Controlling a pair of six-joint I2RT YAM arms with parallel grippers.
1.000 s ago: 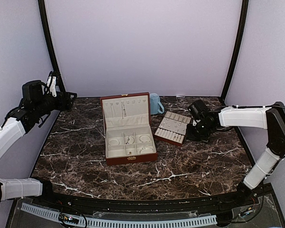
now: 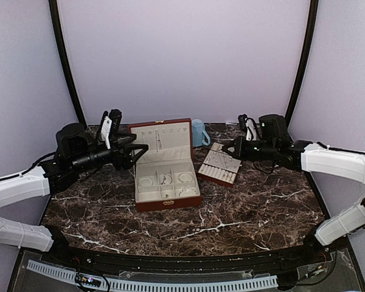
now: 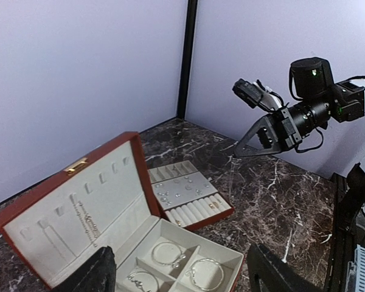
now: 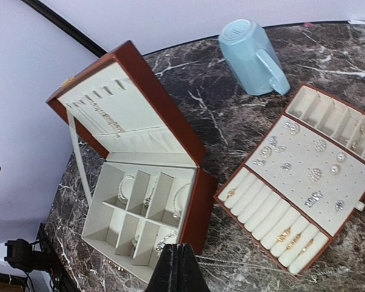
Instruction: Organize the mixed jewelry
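The brown jewelry box (image 2: 168,206) stands with its lid up, bracelets and rings in its cream compartments. A necklace hangs inside the lid (image 4: 125,100). To its right lies a flat jewelry tray (image 4: 316,161) with earrings on the middle panel and rings in the rolls. My left gripper (image 2: 140,154) is over the box's left side, open and empty. Above the tray's right edge, my right gripper (image 2: 225,150) is shut; a thin chain (image 4: 255,265) runs out from its fingertips in the right wrist view, apparently pinched there.
A light blue mug (image 4: 250,56) stands behind the box and tray. The dark marble table (image 2: 243,225) is bare in front and at both sides. A wall rises behind.
My left gripper has come in from the far left to the box. The right gripper has risen and shifted slightly left over the tray. Box, tray and mug have stayed put.
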